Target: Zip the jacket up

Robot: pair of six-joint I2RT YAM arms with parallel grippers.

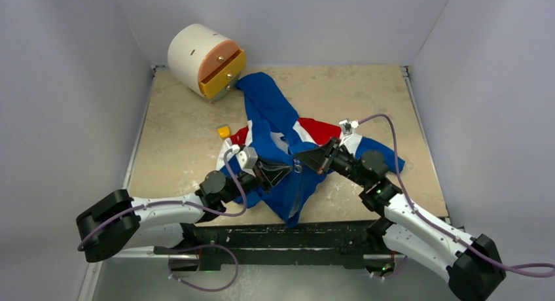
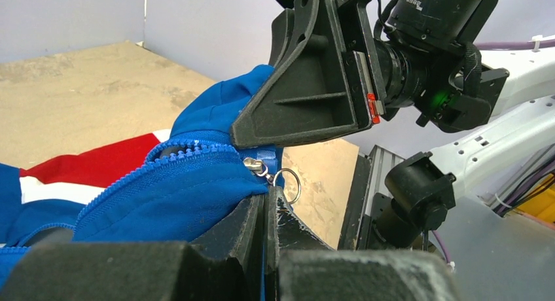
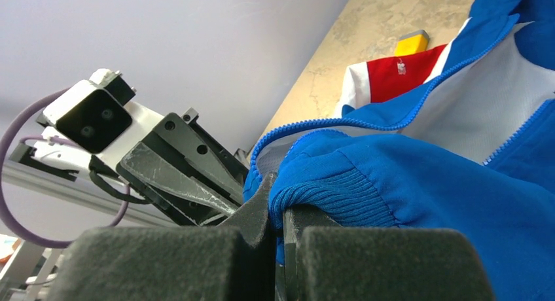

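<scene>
The blue jacket [image 1: 262,144], with red and white sleeves, lies spread on the table with its front gaping open. My right gripper [image 1: 298,156] is shut on the blue cloth at its lower edge; the ribbed hem [image 3: 334,193] bunches over its fingers in the right wrist view. Right below that grip, the left wrist view shows the metal zipper slider [image 2: 254,165] with its pull ring [image 2: 298,183]. My left gripper is shut, its tips against the ring's lower left side. Part of the ring is hidden there, and whether the tips pinch it is unclear.
A white drum-shaped cabinet [image 1: 196,52] with a yellow drawer [image 1: 222,75] stands at the back left. A small yellow block [image 1: 224,131] sits left of the jacket. Bare tabletop [image 1: 353,91] lies at the back right. Both arms are close together over the hem.
</scene>
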